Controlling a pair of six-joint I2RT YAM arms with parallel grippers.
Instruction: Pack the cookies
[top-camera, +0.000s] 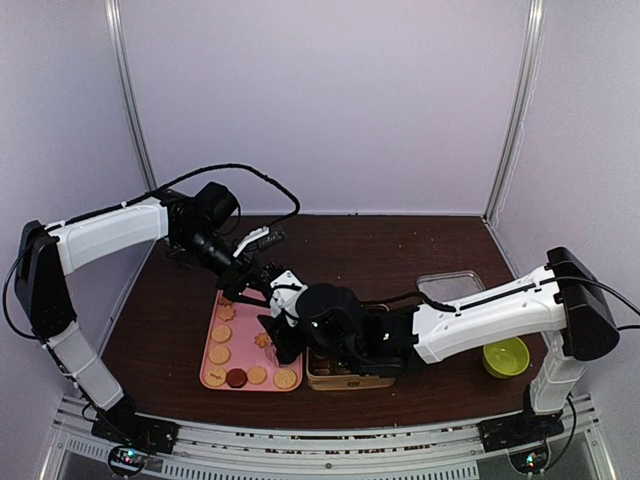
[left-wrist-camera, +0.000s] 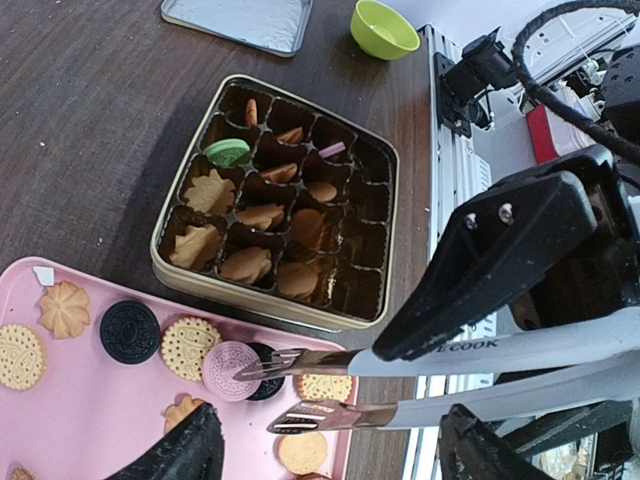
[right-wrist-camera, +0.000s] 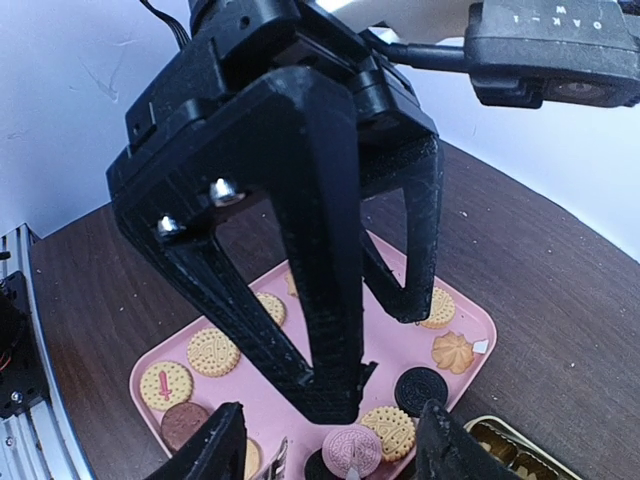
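Note:
Pink tray (top-camera: 210, 360) of cookies sits under both grippers. In the left wrist view, my right gripper's metal tong tips (left-wrist-camera: 262, 395) stand open over a pink cookie (left-wrist-camera: 222, 372), which partly covers a black one; whether they touch is unclear. My left gripper is open above the tray, its fingers at the bottom edge of its view. The compartmented box (left-wrist-camera: 160, 240) holds cookies in many cells, including a green one; some cells at the right look empty. In the top view both grippers overlap and hide part of tray and box.
A silver tray (top-camera: 450, 287) lies at right, with a yellow-green bowl (top-camera: 505, 357) in front of it. The back of the wooden table is clear. The two arms are very close together over the pink tray.

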